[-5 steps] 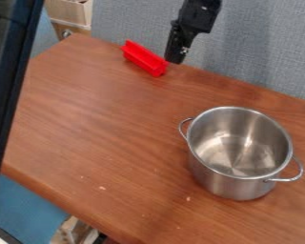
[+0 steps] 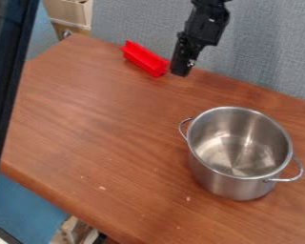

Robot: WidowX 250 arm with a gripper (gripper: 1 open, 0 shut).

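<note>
My black gripper (image 2: 183, 65) hangs at the back of the wooden table, just right of a red elongated block (image 2: 145, 58) that lies on the tabletop. Its fingers are small and dark here; I cannot see clearly what, if anything, is between them. A steel pot (image 2: 238, 152) with two side handles stands at the right of the table, in front of and below the gripper.
The left and middle of the wooden table (image 2: 91, 133) are clear. A grey padded wall (image 2: 270, 48) runs behind the table. A dark vertical shape fills the left edge of the view.
The gripper came down from higher up about a second ago, and has since shifted slightly right. The red block and pot look unmoved.
</note>
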